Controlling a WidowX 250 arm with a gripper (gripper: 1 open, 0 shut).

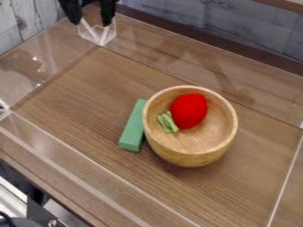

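Observation:
A wooden bowl (pixel 207 146) on the right half of the table holds a red round object (pixel 190 110) and a small light-green piece (pixel 168 123). A green rectangular piece (pixel 133 130) lies just left of the bowl, along its rim. My dark gripper (pixel 88 19) is at the top left edge of the view, largely cut off and high above the table's back part, apart from the bowl. Whether it is open or shut I cannot tell.
The wooden table (pixel 83 160) is clear across its left and middle. A grey wall (pixel 254 27) runs along the back right. Dark cables lie at the lower left corner.

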